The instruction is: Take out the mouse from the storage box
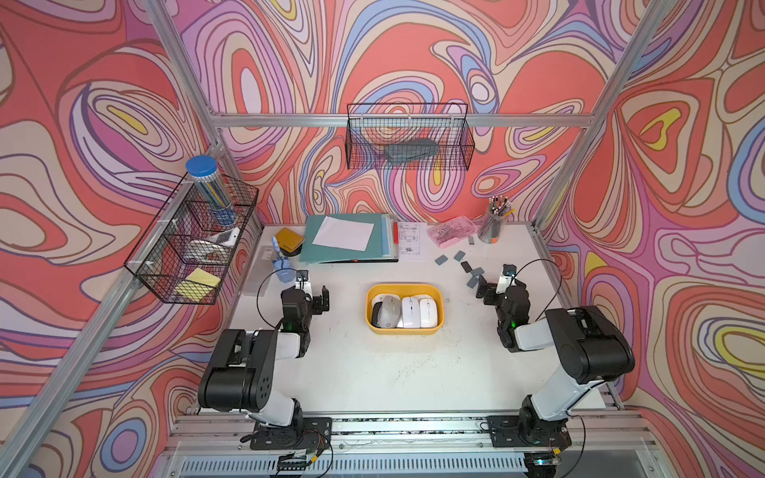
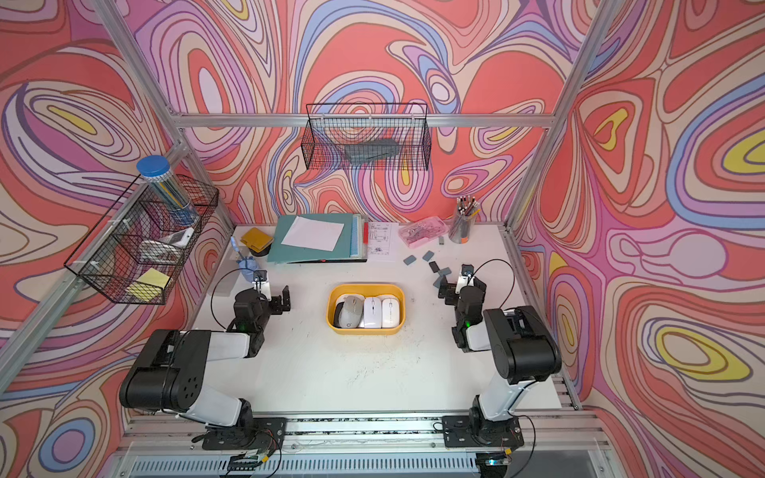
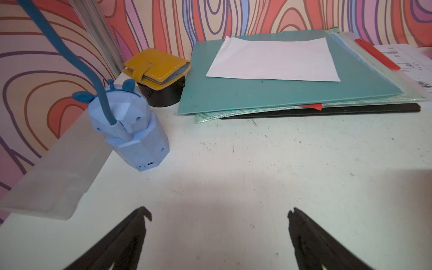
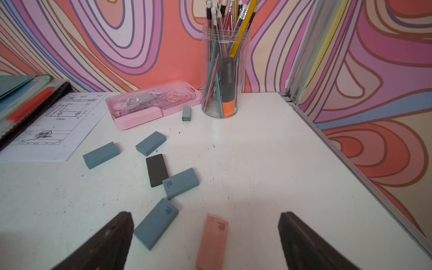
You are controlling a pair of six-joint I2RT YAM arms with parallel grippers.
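A yellow storage box point(image 1: 405, 331) stands mid-table between the two arms. Packed side by side in it are a grey mouse point(image 1: 389, 311), two white mice, one of them the rightmost white mouse point(image 1: 428, 312), and a dark mouse point(image 1: 376, 314) partly hidden at the left end. Left of the box, my left gripper is open above bare table, its fingers wide apart. To the box's right, my right gripper is likewise open and holds nothing; an orange eraser point(image 4: 212, 243) lies on the table below it. Neither gripper touches the box.
Several grey erasers point(image 4: 156, 223) lie scattered near the right gripper. Behind them are a pink case point(image 4: 153, 103) and a pencil cup point(image 4: 224, 72). A blue lamp point(image 3: 130, 126) and green folders point(image 3: 288, 96) are at the back left. The front table is clear.
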